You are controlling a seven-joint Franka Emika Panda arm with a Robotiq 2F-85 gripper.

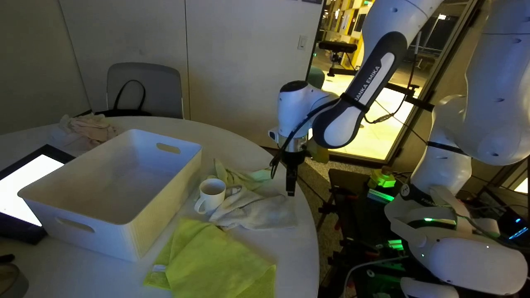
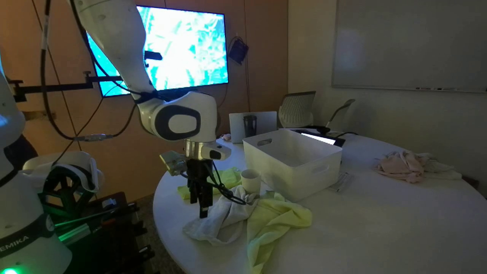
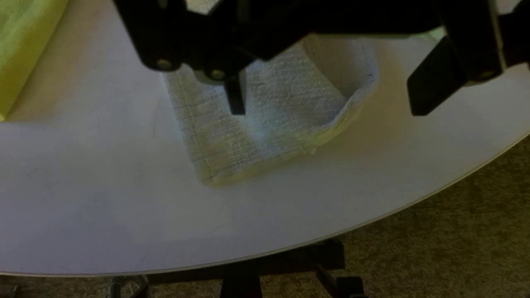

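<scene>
My gripper stands open above a greyish-white cloth [image 3: 293, 102], nothing between its fingers. In exterior view 1 the gripper [image 1: 291, 186] hangs over the outer end of that cloth [image 1: 261, 211], near the table's rounded edge. A white mug [image 1: 211, 193] is upright between the cloth and a large white bin [image 1: 161, 213]. In the foreground a yellow-green cloth [image 1: 213, 258] lies spread on the table. Another greenish cloth [image 1: 243, 178] is crumpled behind the white one. From exterior view 2 the gripper [image 2: 202, 207] appears slightly above the white cloth [image 2: 219, 221].
The bin looks empty in exterior view 1. Beside it lies a bright-screened device [image 1: 25, 183]. Pinkish cloths [image 1: 92, 128] sit at the far side of the table. In the wrist view, bare tabletop [image 3: 124, 213] separates the white cloth from the table edge.
</scene>
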